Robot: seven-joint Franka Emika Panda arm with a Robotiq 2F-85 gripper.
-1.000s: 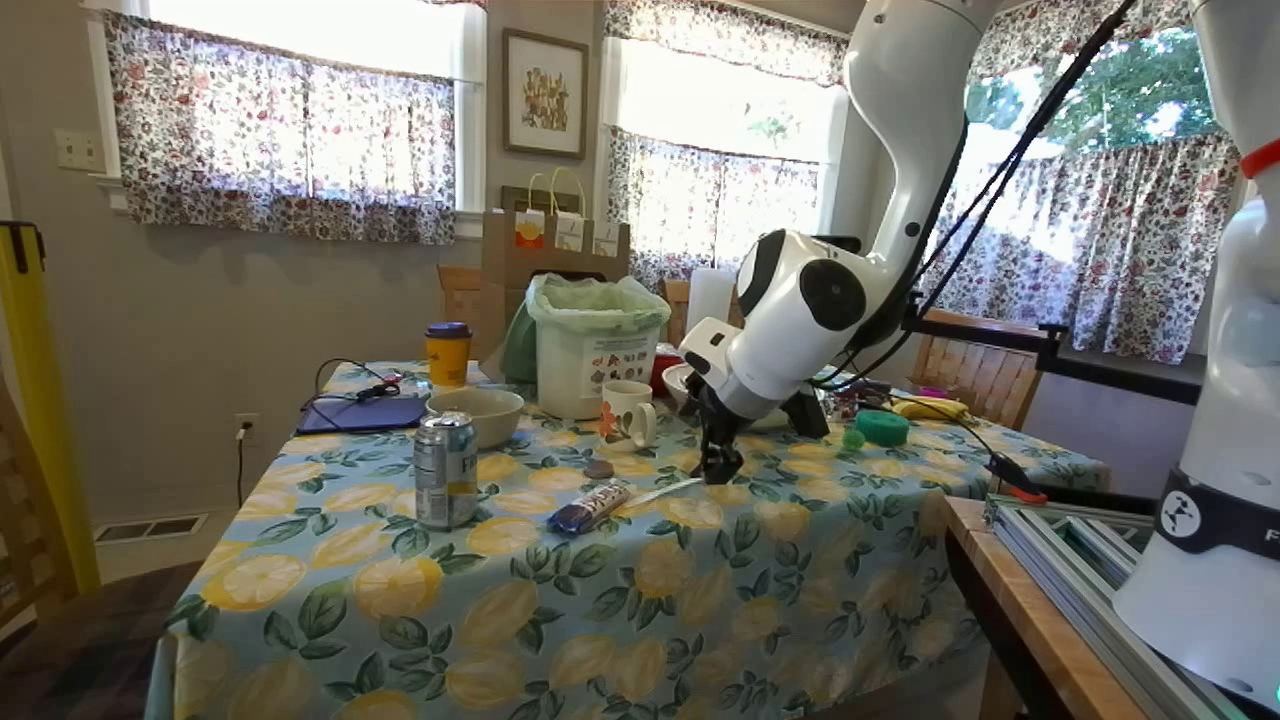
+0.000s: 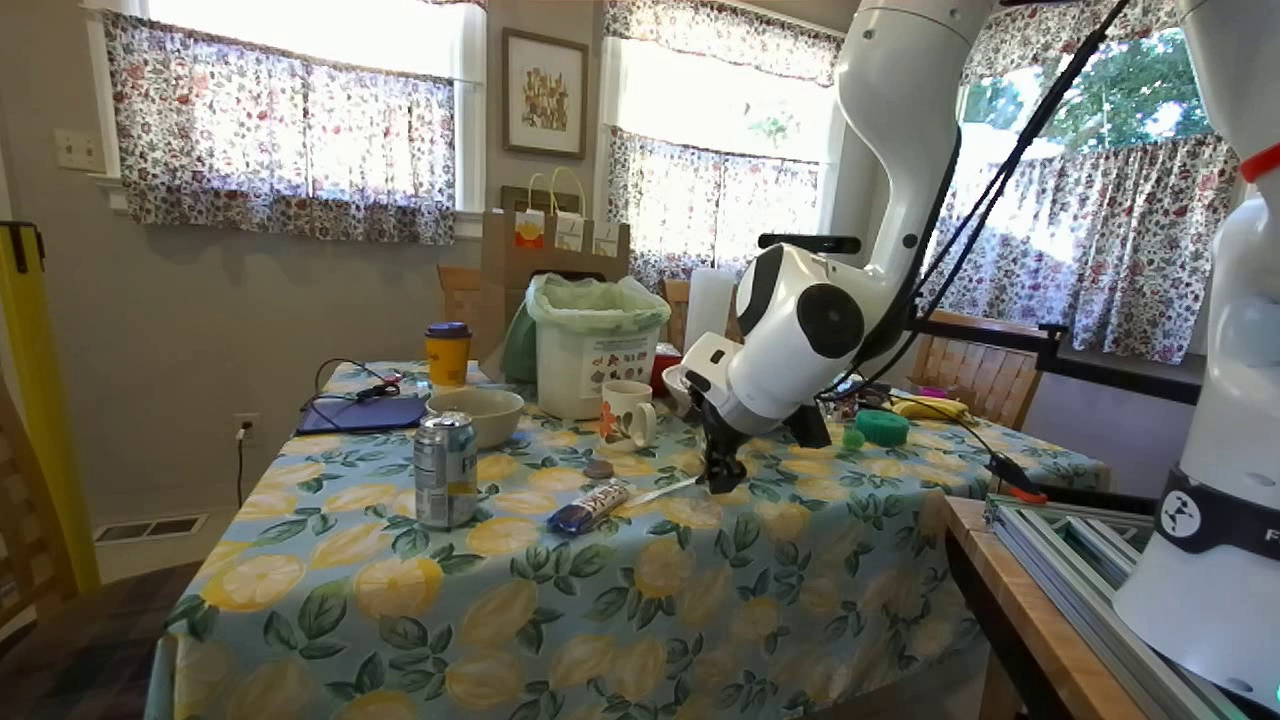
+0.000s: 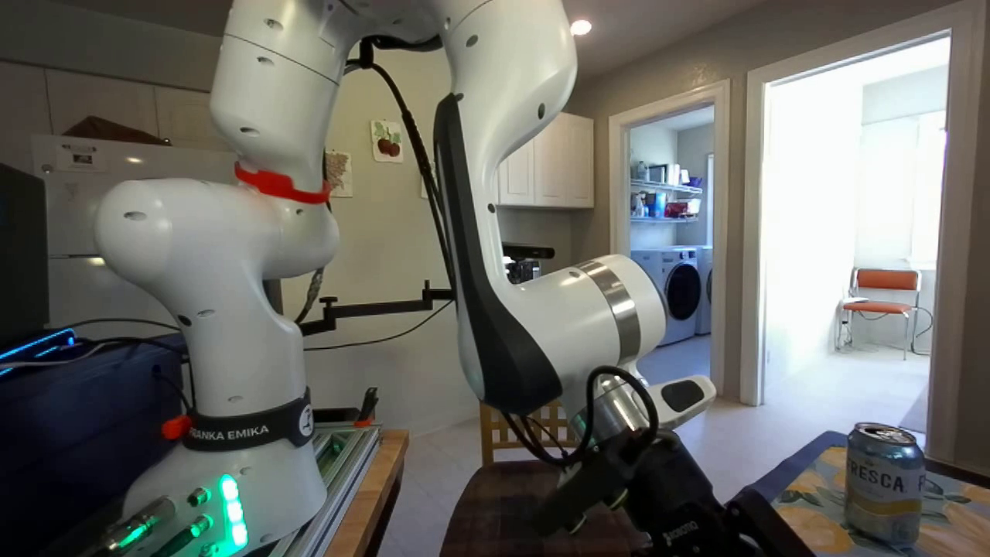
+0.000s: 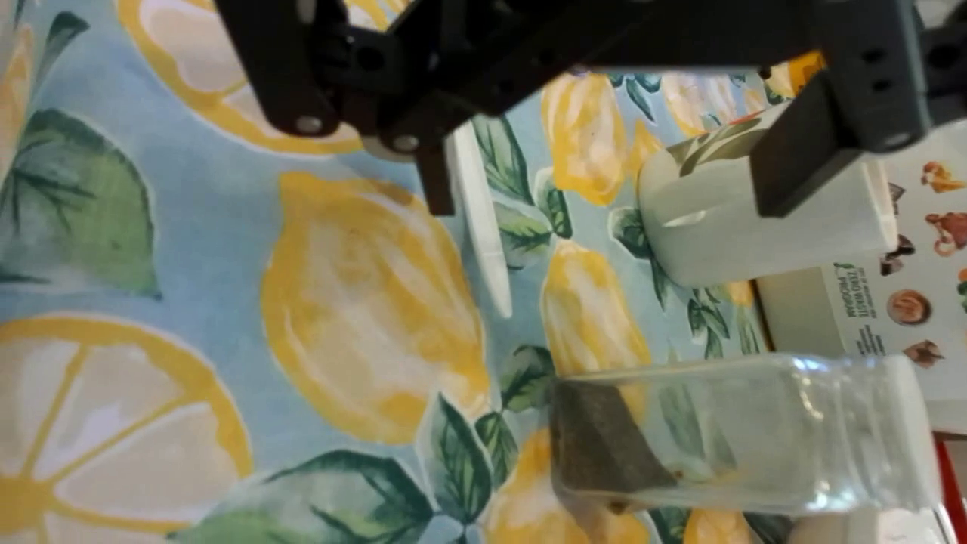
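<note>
My gripper stands open low over the lemon-print tablecloth [image 4: 208, 227], its fingers wide apart. A thin white strip [image 4: 485, 236] lies on the cloth close to the left finger [image 4: 435, 181] in the wrist view; part of it is hidden behind that finger. In exterior view 1 this white strip [image 2: 666, 490] reaches from a dark blue patterned object [image 2: 588, 510] toward the gripper [image 2: 723, 472]. Beyond the right finger, the white mug [image 4: 761, 217] shows in the wrist view. A clear glass bottle [image 4: 743, 435] stands near it.
A soda can [image 2: 445, 470] and a bowl [image 2: 489, 416] stand to the left in exterior view 1. Behind the mug [image 2: 626, 415] is a lined white bin [image 2: 594, 348]. A green round object [image 2: 882, 427] lies to the right. The cloth's front is clear.
My wrist and gripper have shifted slightly, with the gripper a little lower and to the right in exterior view 1. The objects on the table have not visibly moved.
</note>
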